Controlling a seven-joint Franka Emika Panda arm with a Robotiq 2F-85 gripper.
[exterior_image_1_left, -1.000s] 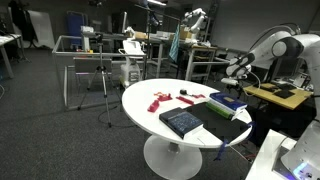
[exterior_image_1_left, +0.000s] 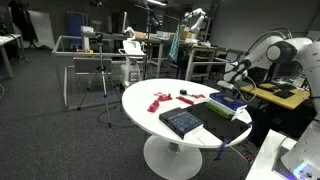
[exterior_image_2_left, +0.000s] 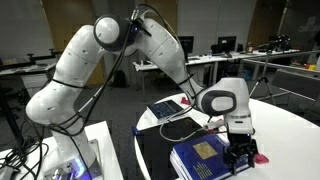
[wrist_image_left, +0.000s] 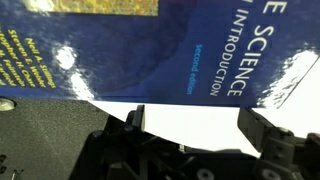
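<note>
A thick blue book (exterior_image_2_left: 205, 158) lies on the white table under the arm's end. In the wrist view the book (wrist_image_left: 150, 60) fills the upper part, with yellow and white lettering, "second edition" among it. My gripper stands open, its two black fingers (wrist_image_left: 254, 125) well apart at the book's lower edge. White table shows between them, with nothing visibly held. From the second exterior view the gripper (exterior_image_2_left: 237, 158) is at the book's right end; whether it touches the book cannot be told.
Another dark blue book (exterior_image_1_left: 182, 122) lies toward the table's front edge, with a black mat (exterior_image_1_left: 228, 125) nearby. Several red items (exterior_image_1_left: 158, 101) are scattered farther left. The white table (exterior_image_1_left: 142, 105) has free room on its left side.
The arm's end has moved slightly left and down, closer to the blue book. The books and the red items have stayed in place.
</note>
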